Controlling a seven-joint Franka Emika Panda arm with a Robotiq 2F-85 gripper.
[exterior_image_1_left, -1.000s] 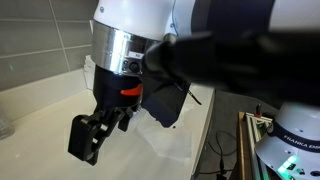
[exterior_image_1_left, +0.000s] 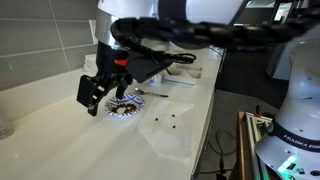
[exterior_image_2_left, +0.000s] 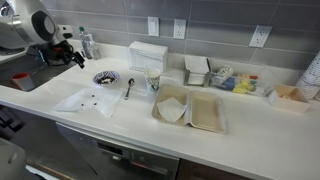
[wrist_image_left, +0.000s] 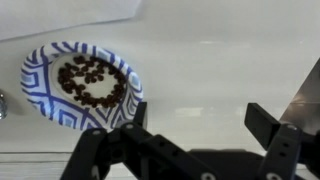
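Note:
Dark brown beans (wrist_image_left: 90, 80) lie in a white bowl with a blue pattern (wrist_image_left: 38, 78), at the left of the wrist view. In exterior view 2 the bowl (exterior_image_2_left: 106, 77) stands on the counter near the back wall, to the right of the arm. My gripper is open, its fingers wide apart with only bare counter between them. The gripper (exterior_image_1_left: 102, 95) hangs above the counter in exterior view 1, in front of the bowl (exterior_image_1_left: 122, 107) and to its left.
A white sheet (exterior_image_2_left: 88, 102) with a few dark specks lies in front of the bowl. A spoon (exterior_image_2_left: 129, 87), a patterned cup (exterior_image_2_left: 152, 79), tan trays (exterior_image_2_left: 205, 112) and a white box (exterior_image_2_left: 148, 55) are farther right. Bottles (exterior_image_2_left: 88, 46) stand at the back.
The arm has drawn back from the camera, farther along the counter and toward the bowl. The bowl and the objects behind it, hidden before, now show.

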